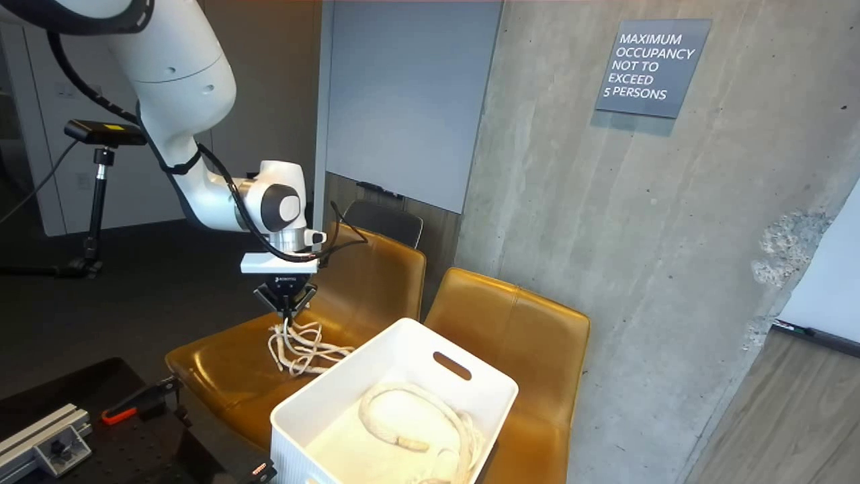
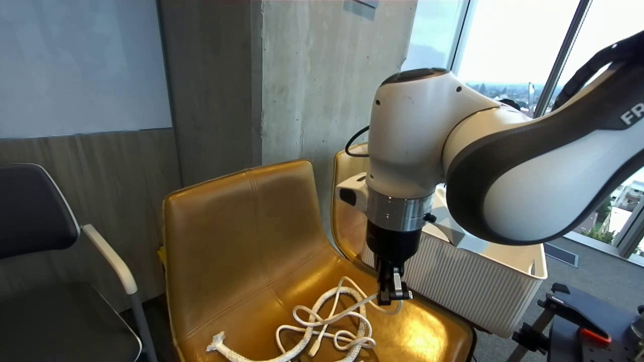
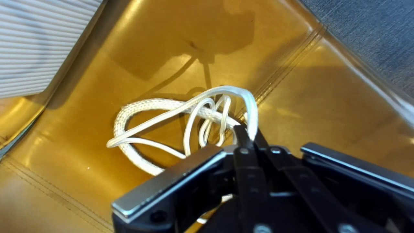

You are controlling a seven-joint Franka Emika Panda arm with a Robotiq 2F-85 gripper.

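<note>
Low over the seat of a tan leather chair [image 2: 241,217], my gripper [image 1: 286,313] points straight down. Its fingers are shut on a thin white cord [image 3: 217,91], which arches out from the fingertips in the wrist view. Beneath it lies the rest of the cord [image 2: 329,320] in loose loops, tangled with a thicker braided white rope [image 3: 143,105]. That rope's frayed end [image 2: 216,342] rests on the seat away from the gripper. Part of the tangle is hidden behind the gripper in the wrist view.
Beside the tangle stands a white ribbed bin [image 1: 355,387] with another pale rope [image 1: 411,395] inside. A second tan chair [image 1: 516,339] is behind the bin. At the lower left, a black table [image 1: 145,448] carries metal parts and a clamp.
</note>
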